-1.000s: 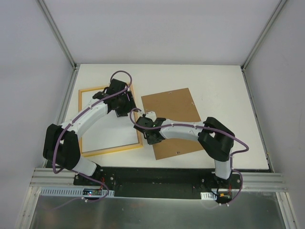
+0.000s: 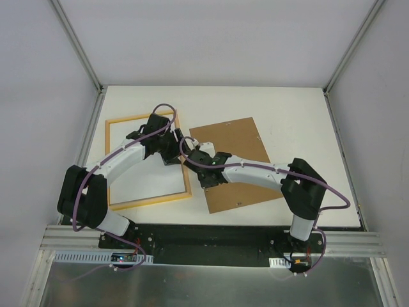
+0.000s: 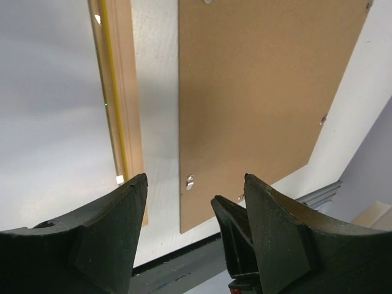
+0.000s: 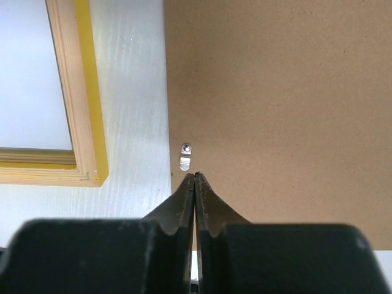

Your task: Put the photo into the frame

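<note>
The wooden frame (image 2: pixel 147 199) lies on the left of the white table with a white sheet (image 2: pixel 140 185) inside it. My left gripper is open over the frame's right bar (image 3: pixel 125 116), beside the brown board. The brown backing board (image 2: pixel 239 137), with small metal clips, lies just right of the frame. My right gripper is over the board's left edge, just below a metal clip (image 4: pixel 185 156). Its fingertips are together in its wrist view, with nothing visible between them. Whether a photo is among these layers I cannot tell.
The white table (image 2: pixel 307 128) is clear at the back and right. Grey walls surround it. The two grippers are close together near the centre, between frame and board.
The left gripper has moved slightly toward the front and right. The right arm has shifted slightly toward the right and back.
</note>
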